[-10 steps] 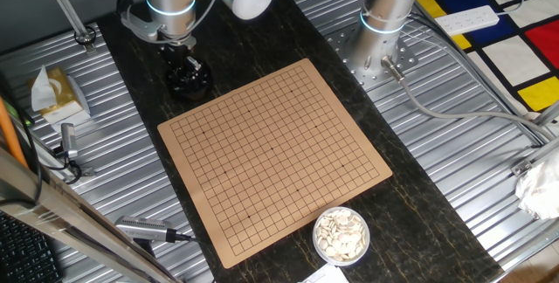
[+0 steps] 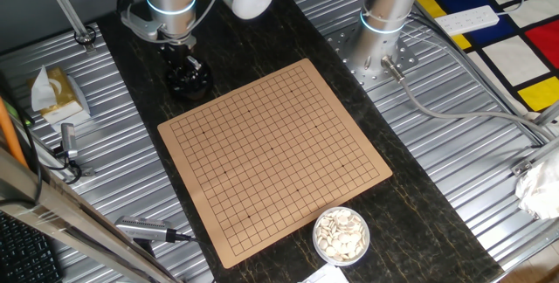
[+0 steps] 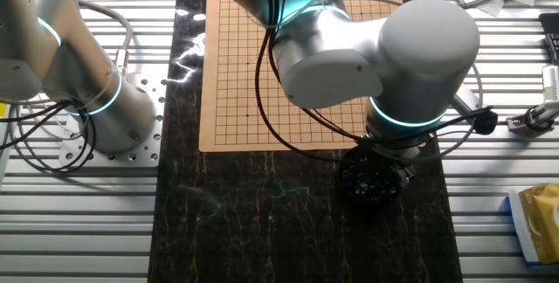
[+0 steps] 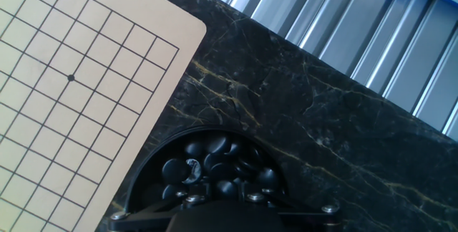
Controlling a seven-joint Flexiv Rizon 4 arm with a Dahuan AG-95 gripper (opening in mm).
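Note:
A bare tan Go board (image 2: 272, 161) lies on the dark table, with no stones on its grid. Beyond its far left corner stands a round black bowl (image 2: 189, 84) of black stones. My gripper (image 2: 191, 63) points down at this bowl. In the wrist view, glossy black stones (image 4: 218, 146) fill the bowl, and one stone shows a pale, patchy face. The gripper's dark parts cover the bowl's near side there; its fingertips blend into the black stones, so neither the gap nor any held stone can be made out.
A clear round tub of white stones (image 2: 341, 236) stands by the board's near right corner. A tissue box (image 2: 59, 98) is off the table to the left. The arm's base (image 2: 377, 51) is to the right. Dark table surface is clear between bowl and base.

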